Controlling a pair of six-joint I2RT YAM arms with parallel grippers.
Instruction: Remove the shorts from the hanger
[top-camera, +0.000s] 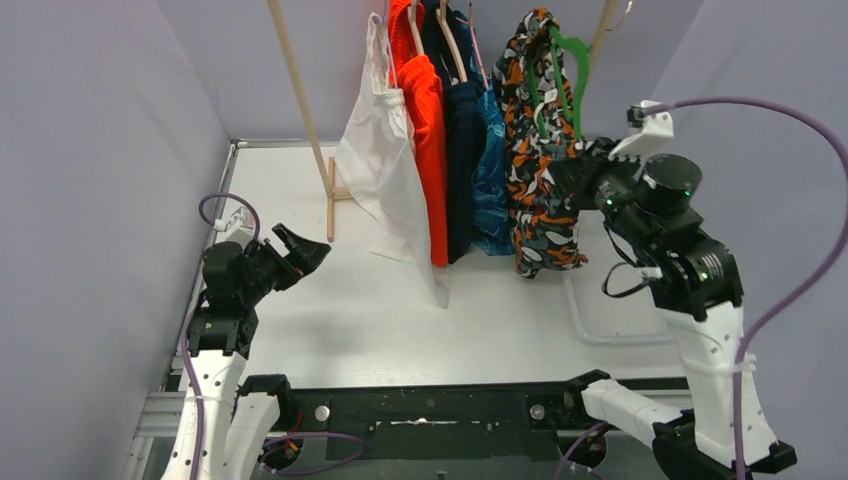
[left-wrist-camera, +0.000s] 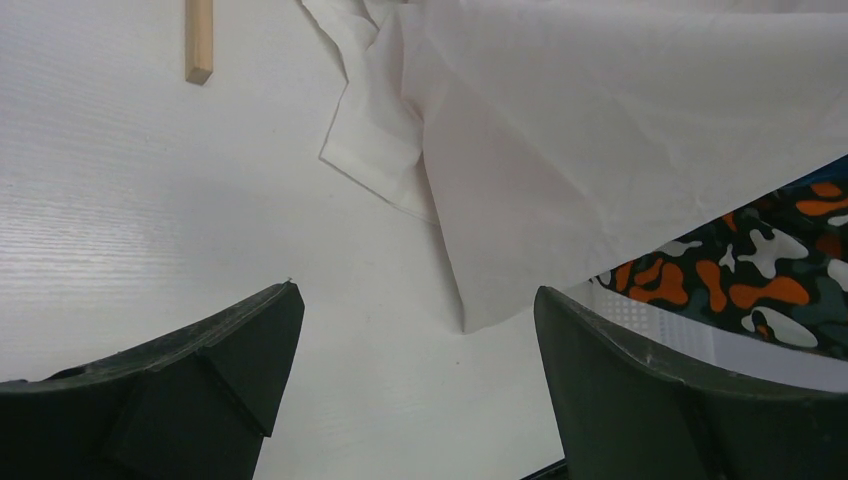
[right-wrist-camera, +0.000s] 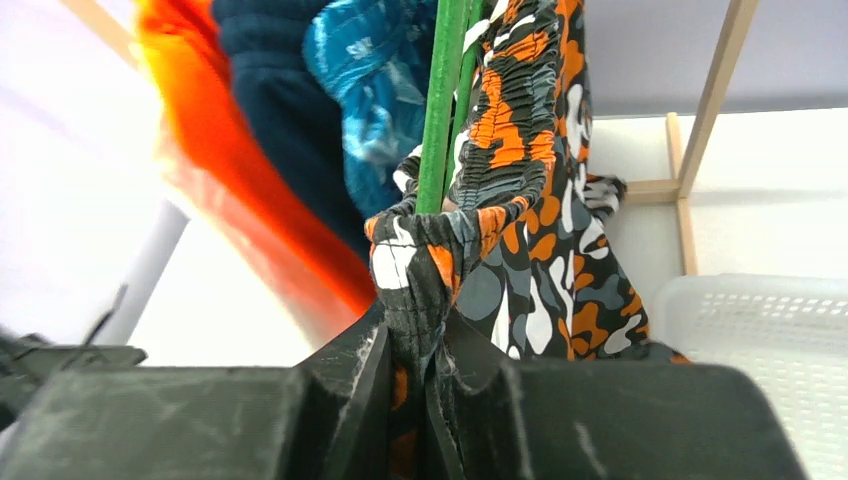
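Camouflage shorts in orange, grey, white and black (top-camera: 535, 220) hang from a green hanger (top-camera: 565, 75) at the right of the row of clothes. My right gripper is shut on their gathered waistband, just below the hanger. In the top view my left gripper (top-camera: 310, 250) is low at the left, open and empty, left of the white garment (top-camera: 385, 180); in the left wrist view its fingers frame bare table.
Red (top-camera: 425, 170), navy (top-camera: 460, 170) and blue (top-camera: 490, 190) garments hang beside the shorts. A wooden rack post (top-camera: 295, 80) stands left. A white plastic bin (top-camera: 620, 330) lies at right. The table's front-centre is clear.
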